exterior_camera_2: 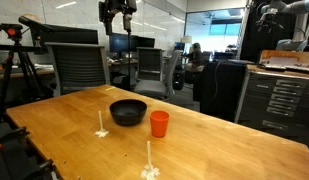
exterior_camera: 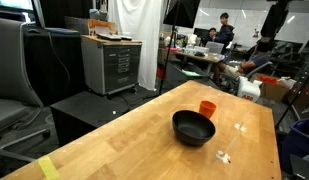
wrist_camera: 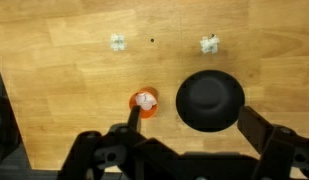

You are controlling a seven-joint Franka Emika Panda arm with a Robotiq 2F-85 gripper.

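A black bowl (exterior_camera: pixel 193 127) sits on the wooden table, with an orange-red cup (exterior_camera_2: pixel 159 123) beside it but apart. Seen from above in the wrist view, the cup (wrist_camera: pixel 144 101) has something whitish inside, and the round black bowl (wrist_camera: pixel 210 101) looks empty. Two thin white sticks on pale bases stand on the table, one stick (exterior_camera_2: pixel 101 122) near the bowl and another stick (exterior_camera_2: pixel 149 160) closer to the camera. High over the table hangs my gripper, its fingers wide apart and nothing between them.
Much of the wooden table (exterior_camera: pixel 114 148) is bare. Office chairs (exterior_camera_2: pixel 154 66) and a grey drawer cabinet (exterior_camera: pixel 112 66) stand beyond its edges. People are in the background, away from the table.
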